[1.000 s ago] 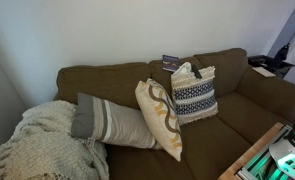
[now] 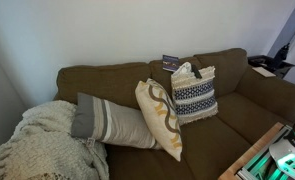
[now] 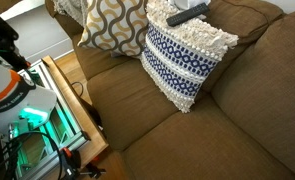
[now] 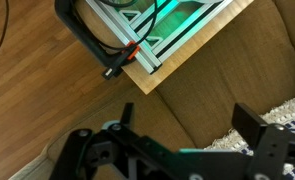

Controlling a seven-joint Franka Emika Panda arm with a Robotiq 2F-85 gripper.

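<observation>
My gripper stands open in the wrist view, its two dark fingers wide apart with nothing between them. Below it are the brown sofa seat and part of the blue-and-white pillow (image 4: 292, 125) at the right edge. That same fringed pillow (image 2: 195, 95) leans on the sofa back in exterior view 1. A dark remote (image 3: 188, 14) lies on its top edge in exterior view 2, beside something white (image 3: 188, 3) that is partly cut off. Dark arm parts (image 3: 1, 32) show at the left there; the fingers are not clear.
The sofa also bears a yellow-patterned pillow (image 2: 159, 118), a striped grey pillow (image 2: 122, 124) and a cream knit blanket (image 2: 49, 145). A small dark box (image 2: 170, 62) sits at the backrest. My base's wooden board (image 4: 177, 60) borders the seat. The right-hand seat (image 3: 212, 140) is bare.
</observation>
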